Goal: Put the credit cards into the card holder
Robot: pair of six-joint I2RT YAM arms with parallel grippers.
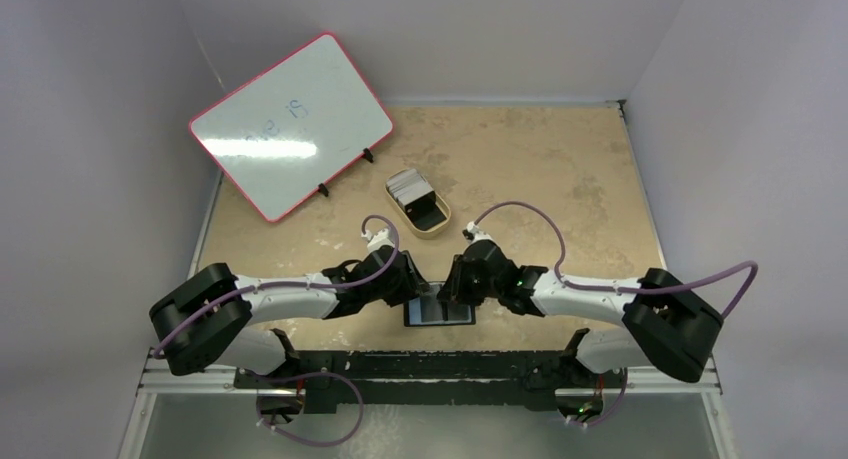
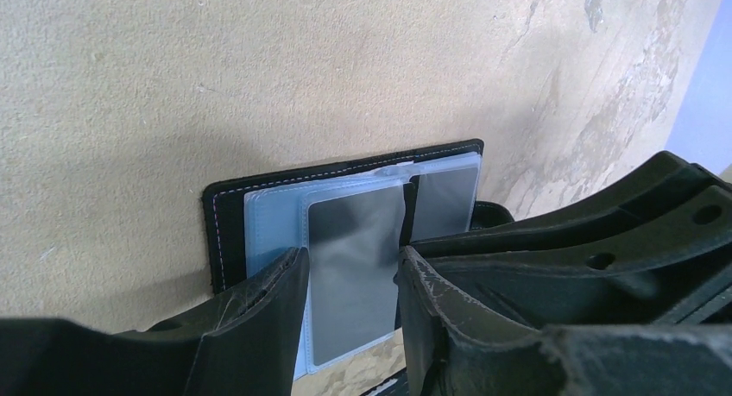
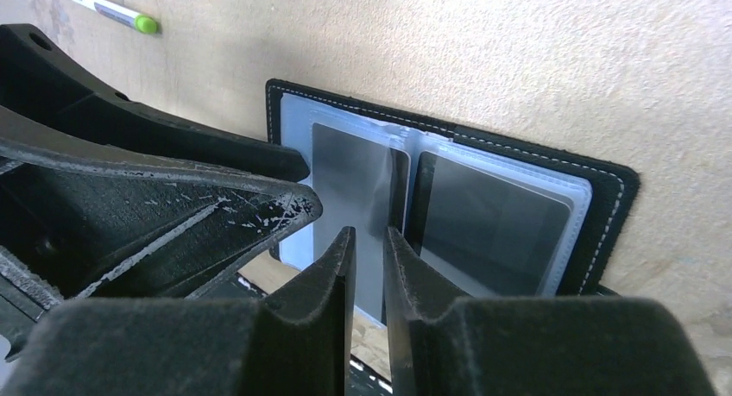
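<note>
The open card holder [image 1: 440, 317] lies at the table's front between both arms, blue-edged sleeves with grey inner pockets showing. In the left wrist view my left gripper is open over the left sleeve [image 2: 350, 284]. My right gripper has its fingertips close together at the holder's middle, around the edge of the left sleeve, near a dark strip; whether anything is between them I cannot tell. The right sleeve [image 3: 488, 223] lies beside it. A tan tray [image 1: 440, 222] behind holds several pale cards and a dark area.
A whiteboard [image 1: 290, 119] on clips stands at the back left. A green-capped pen [image 3: 112, 8] lies beyond the holder in the right wrist view. The back right of the table is clear. Walls enclose the sides and back.
</note>
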